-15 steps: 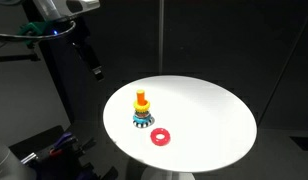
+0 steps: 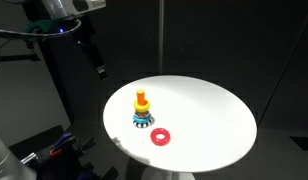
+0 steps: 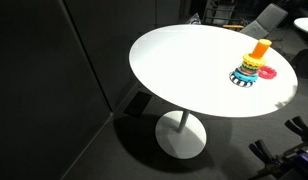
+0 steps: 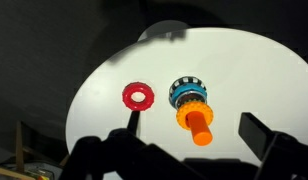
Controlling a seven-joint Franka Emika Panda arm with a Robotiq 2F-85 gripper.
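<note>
On the round white table (image 2: 199,110) stands a ring stacker (image 2: 142,110), upright, with an orange top, a yellow ring and blue and black-and-white rings below. A red ring (image 2: 160,136) lies flat and apart from it. In the wrist view the red ring (image 4: 138,96) is left of the stacker (image 4: 191,108), whose orange top points toward the camera. My gripper is open, its two fingers wide apart at the lower left and right, nothing held. From exterior view 2, black and purple clamps show at the lower right, off the table's edge.
Most of the tabletop (image 3: 189,65) is bare. The table has a round white base (image 3: 181,136) on dark floor. Dark panels stand behind and beside it.
The arm has shifted slightly to the right in exterior view 1. The stacker and the red ring have stayed in place.
</note>
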